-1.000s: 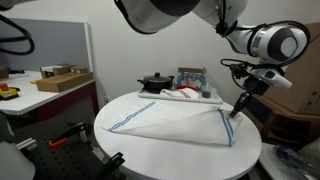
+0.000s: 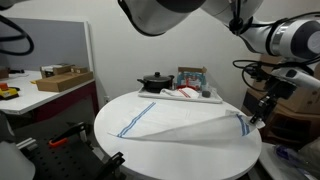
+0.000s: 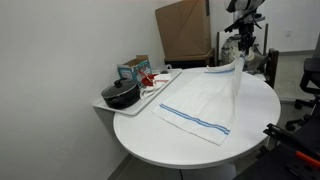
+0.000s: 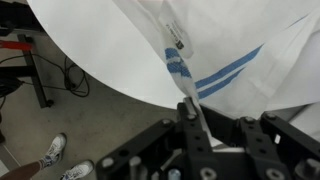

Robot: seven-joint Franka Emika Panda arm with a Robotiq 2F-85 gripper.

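Note:
A white towel with blue stripes [image 2: 170, 122] lies over the round white table, drawn out toward the right. Its near-right end rises to my gripper [image 2: 253, 124], which is shut on the cloth by the table's right edge. In the wrist view, the gripper pinches the towel [image 4: 235, 45] close to its blue stripes, past the table rim. Seen from the other side, the towel [image 3: 205, 100] has its far part lifted and a flat striped end toward the viewer.
A black pot [image 2: 156, 81] stands on a white tray [image 3: 146, 98] with a box, a red-striped cloth and small items at the table's back. The table's front [image 2: 190, 158] is bare. Someone's shoes [image 4: 75, 170] show on the floor below the rim.
My gripper has moved right and toward the front with the towel's end in it. The cloth is stretched farther right, and its far left end has shifted slightly.

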